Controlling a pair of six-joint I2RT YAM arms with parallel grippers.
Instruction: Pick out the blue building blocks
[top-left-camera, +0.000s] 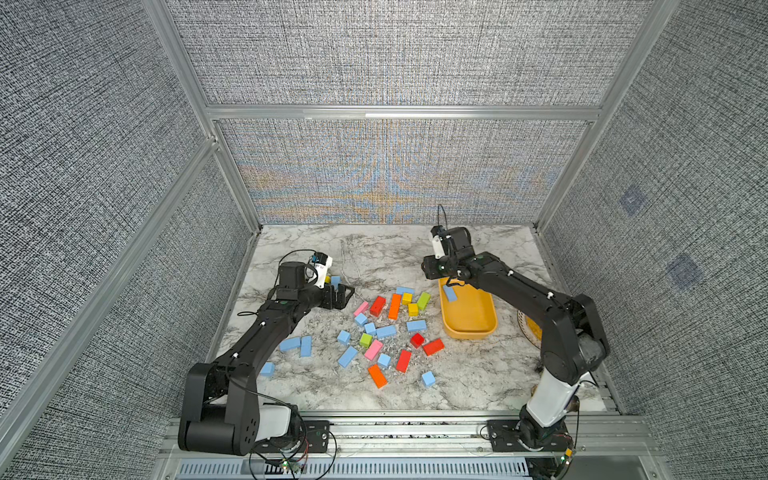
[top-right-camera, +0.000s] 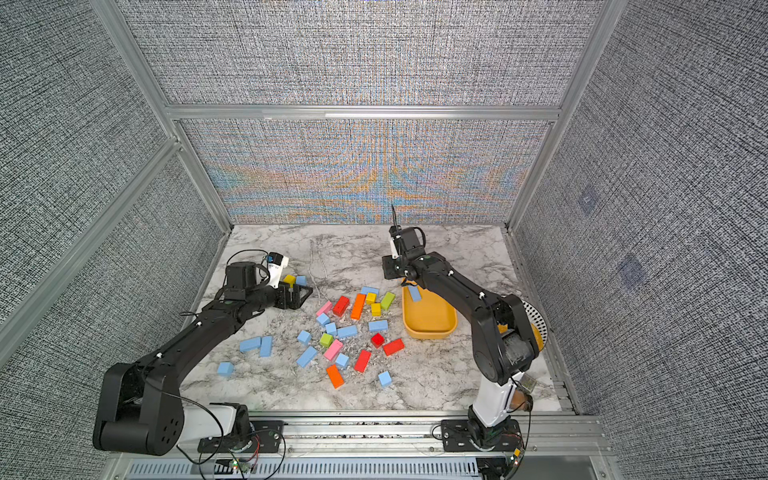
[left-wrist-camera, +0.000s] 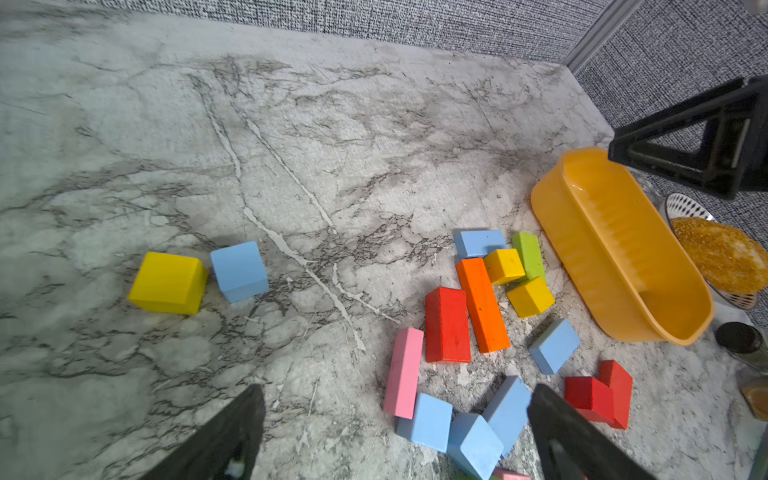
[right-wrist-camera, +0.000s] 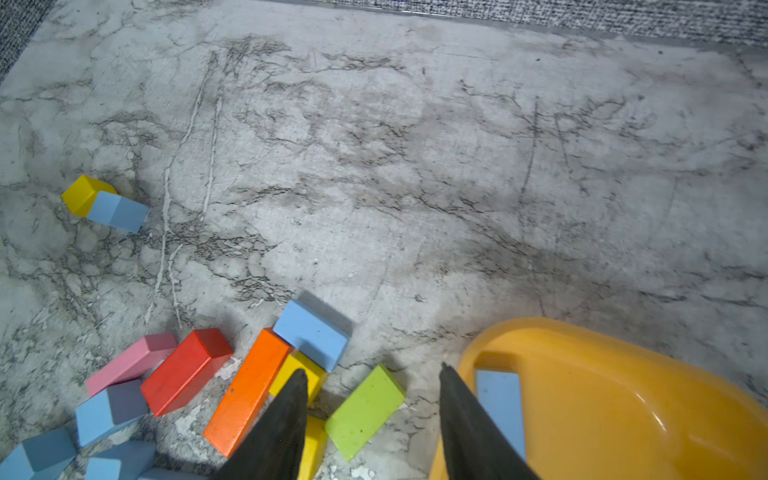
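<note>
One blue block (right-wrist-camera: 500, 408) lies inside the yellow bin (top-left-camera: 470, 329), against its left wall. Several more blue blocks, such as one (right-wrist-camera: 312, 334) beside a yellow cube and another (top-left-camera: 416, 325), are scattered on the marble table among other colours. Further left, a blue cube (left-wrist-camera: 240, 272) touches a yellow cube (left-wrist-camera: 168, 282). My right gripper hangs above the table just left of the bin's far end, its fingers apart and empty. My left gripper is open above the left side of the pile, holding nothing.
Red (top-left-camera: 404, 361), orange (top-left-camera: 377, 376), pink (top-left-camera: 373, 349), green (right-wrist-camera: 365, 412) and yellow blocks crowd the blue ones. A patterned plate (top-right-camera: 537, 320) stands right of the bin, partly behind the right arm. Free table lies toward the back wall.
</note>
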